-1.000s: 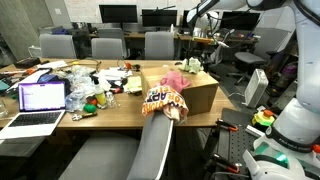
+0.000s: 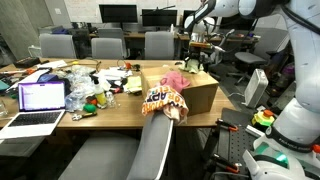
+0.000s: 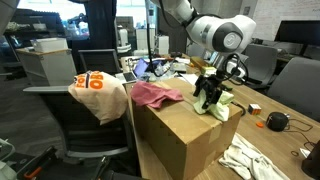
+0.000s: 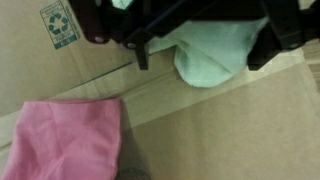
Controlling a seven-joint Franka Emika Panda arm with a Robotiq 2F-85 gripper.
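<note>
A pale green cloth [image 3: 213,108] lies crumpled on top of a large cardboard box [image 3: 185,130]. Down at this cloth is my gripper [image 3: 207,103], pointing downward. In the wrist view the fingers [image 4: 264,50] stand apart, with part of the green cloth [image 4: 207,58] between them; the fingers are open. A pink cloth [image 4: 65,140] lies on the same box, to one side of the gripper. The palm covers part of the green cloth, so how far the fingers reach into it is hard to see.
An orange-and-white patterned cloth [image 3: 100,97] hangs over a black chair. White cloth [image 3: 250,158] lies on the table beside the box, with a round black device [image 3: 278,121] nearby. A laptop [image 2: 40,98] and clutter occupy the table's other end.
My gripper has come down toward the green cloth over the last second. The pink cloth and the box appear unmoved.
</note>
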